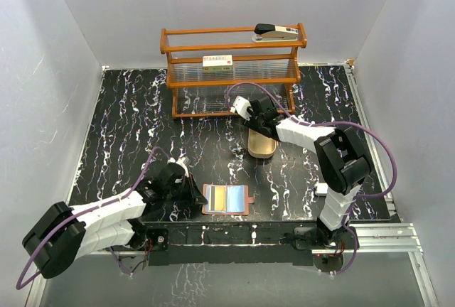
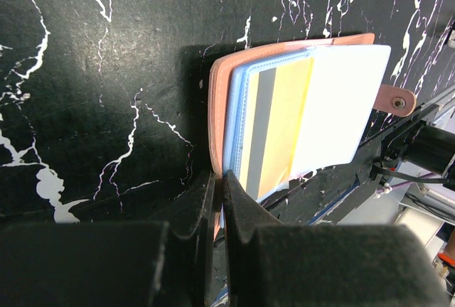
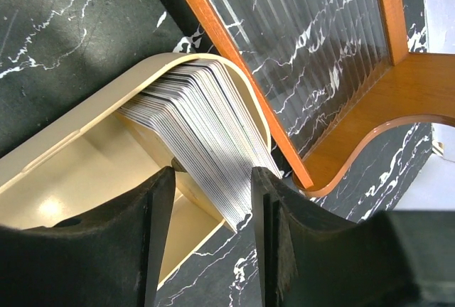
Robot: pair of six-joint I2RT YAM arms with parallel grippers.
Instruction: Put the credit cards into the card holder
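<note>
The card holder (image 2: 222, 94), brown with a strap, lies open at the table's front; a yellow card with a dark stripe (image 2: 274, 126) sits in it, beside a clear white-blue sleeve (image 2: 348, 101). My left gripper is shut on the holder's left edge. At the back, a cream box (image 3: 85, 172) holds a leaning stack of white cards (image 3: 213, 129) at its far end. Around the near end of that stack stands my right gripper, open, its fingers apart on either side of the cards. In the top view the right arm hides the stack.
A wooden rack (image 1: 234, 79) stands right behind the box, carrying a stapler (image 1: 276, 33) and a small white-green box (image 1: 217, 62). A small white object (image 1: 320, 189) lies at the right. Bare table lies between box and holder.
</note>
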